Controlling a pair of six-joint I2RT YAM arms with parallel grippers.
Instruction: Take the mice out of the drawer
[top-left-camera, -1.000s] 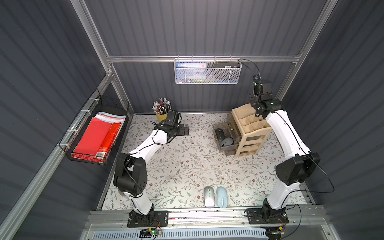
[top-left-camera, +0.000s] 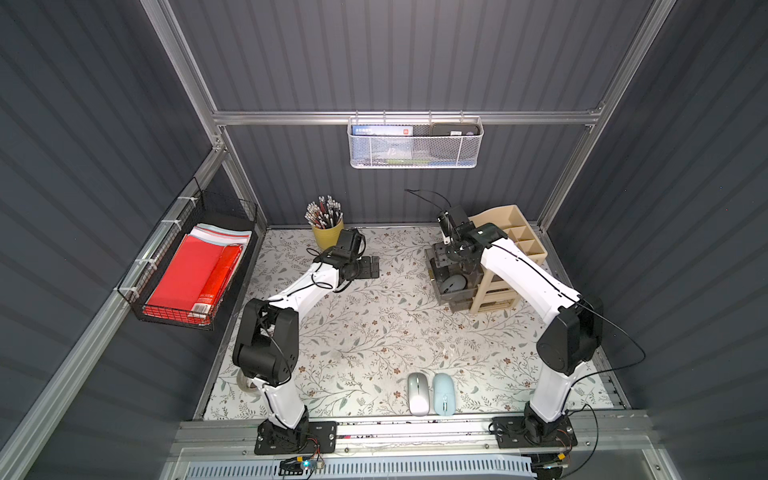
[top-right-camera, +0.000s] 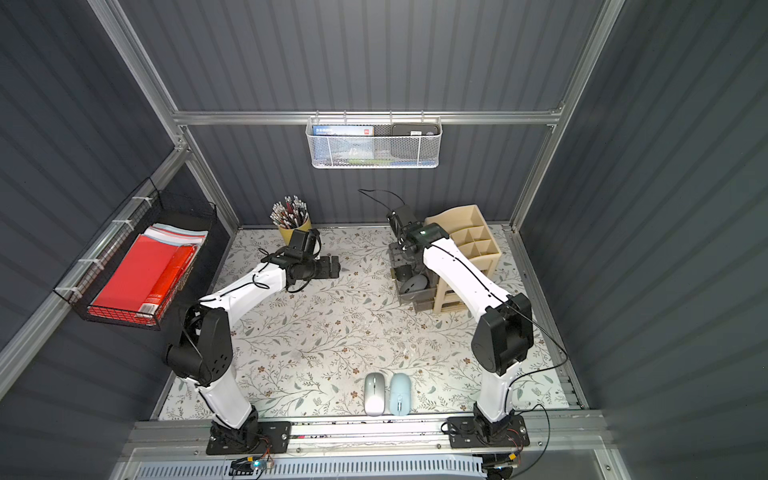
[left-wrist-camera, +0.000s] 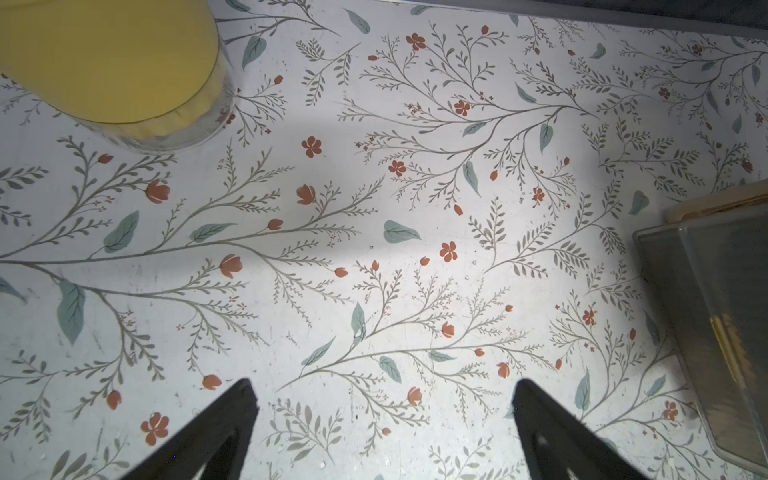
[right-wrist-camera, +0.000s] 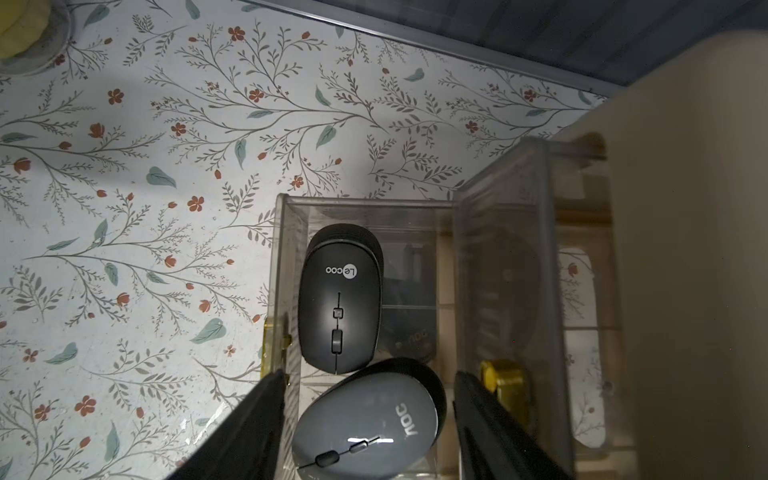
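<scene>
In the right wrist view a black mouse (right-wrist-camera: 341, 300) and a dark grey mouse (right-wrist-camera: 376, 428) lie in the pulled-out clear drawer (right-wrist-camera: 360, 201). Above the grey one is my right gripper, its fingers apart on either side of that mouse in the view; no grip on it shows. A silver mouse (top-left-camera: 417, 393) and a light blue mouse (top-left-camera: 444, 395) rest side by side at the table's front edge. Over the left half of the table, my left gripper stands open and empty.
Right beside the drawer rises the beige organizer (top-left-camera: 521, 232), under my right arm. A yellow pen cup (left-wrist-camera: 120, 64) stands close to the left gripper. Much of the table's middle is clear.
My right gripper has come left and down from above the organizer to over the open drawer. The left arm has shifted slightly. All mice stay where they were.
</scene>
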